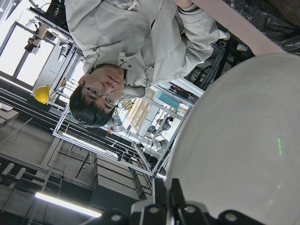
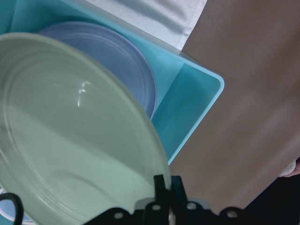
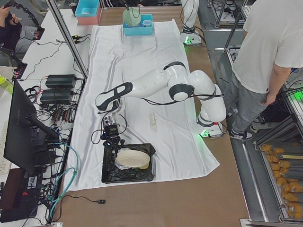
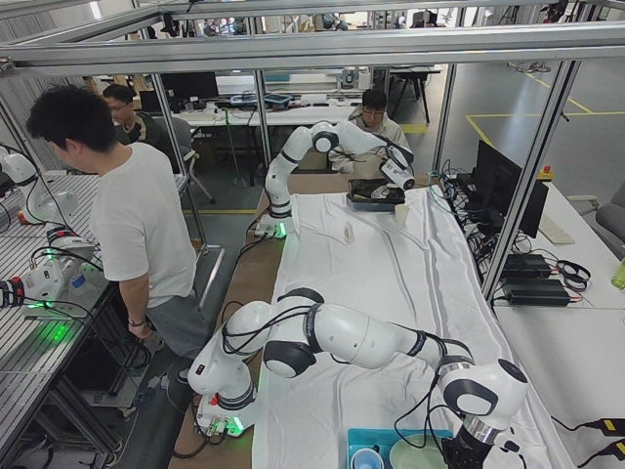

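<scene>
A cream plate point(image 3: 133, 158) is held by my left gripper over a black-lined tray point(image 3: 108, 174); in the left wrist view it fills the lower right, its rim between the shut fingers. In the right wrist view, a pale green plate point(image 2: 70, 131) has its rim in my right gripper, shut on it, above a blue bin point(image 2: 187, 112) holding a blue plate point(image 2: 131, 70). A blue-and-white round dish point(image 4: 367, 459) also sits in the bin.
The white cloth point(image 3: 132, 61) between tray and bin is mostly clear, with a small pale strip point(image 3: 152, 120) on it. A monitor point(image 3: 26, 132) and cables line one side; a standing person point(image 3: 265, 52) is on the other.
</scene>
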